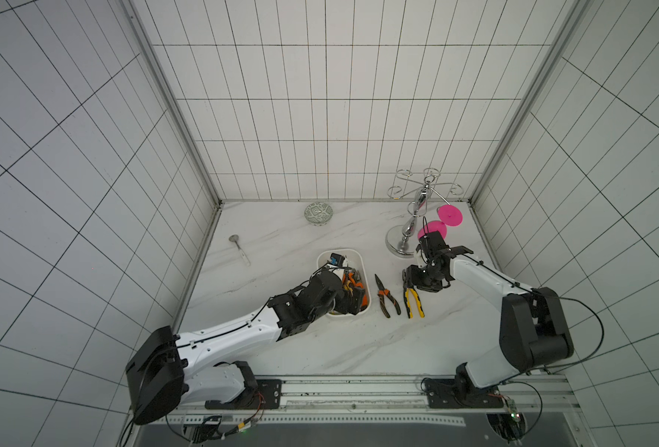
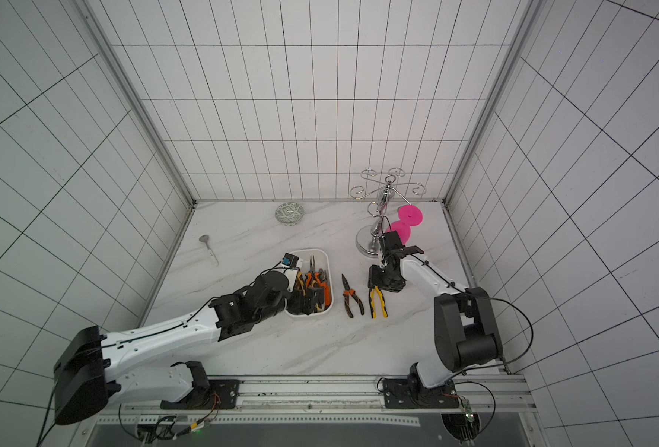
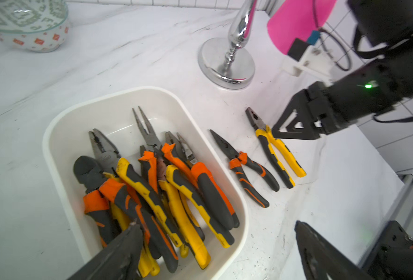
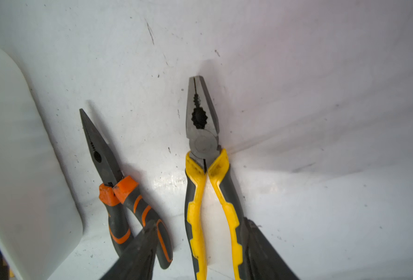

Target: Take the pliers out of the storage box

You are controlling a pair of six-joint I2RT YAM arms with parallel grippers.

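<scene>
The white storage box (image 3: 64, 163) holds several yellow-black and orange-black pliers. My left gripper is open over it, its fingertips apart at the lower edge of the left wrist view. Outside the box, to its right, lie orange-black long-nose pliers (image 4: 101, 154) and yellow-black combination pliers (image 4: 201, 121) on the table. My right gripper hovers over the combination pliers, its fingers apart with their handles showing below between them; I see nothing gripped.
A chrome stand (image 1: 400, 240) with pink discs (image 1: 450, 215) stands behind my right arm. A patterned bowl (image 1: 318, 214) sits at the back, a spoon at the left. The front table is fairly clear.
</scene>
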